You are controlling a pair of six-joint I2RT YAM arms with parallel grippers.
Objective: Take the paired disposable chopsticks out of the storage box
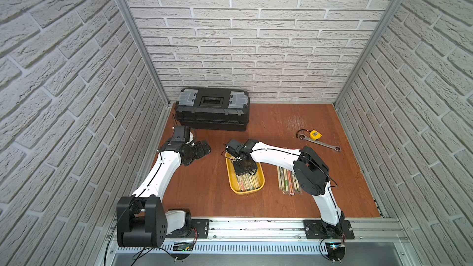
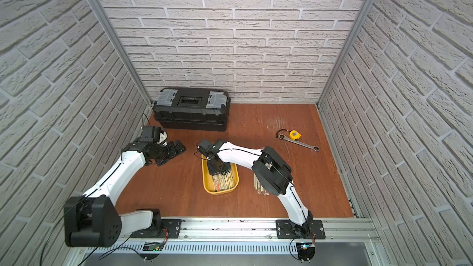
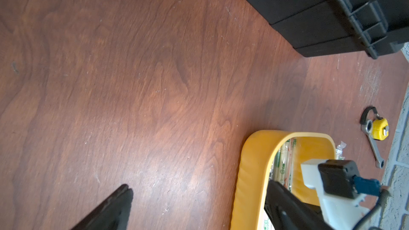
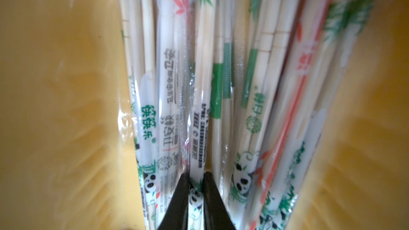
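The yellow storage box (image 1: pixel 230 181) holds several wrapped chopstick pairs (image 1: pixel 247 182) side by side. Inside it, my right gripper points down, its two fingers (image 4: pixel 179 200) close on either side of one panda-printed chopstick pair (image 4: pixel 202 81) near the middle of the row. The gap is about as narrow as that wrapper; whether the pads press on it is not clear. My left gripper stands wide open over bare table to the left of the box, nothing between its fingers. Several wrapped pairs (image 1: pixel 285 179) lie on the table right of the box, partly under the right arm.
A black toolbox (image 1: pixel 211 110) stands at the back left. At the back right lie a yellow tape measure (image 1: pixel 315 135) and a wrench (image 1: pixel 320 142). The table between the left gripper and the box is clear, as is the right front area.
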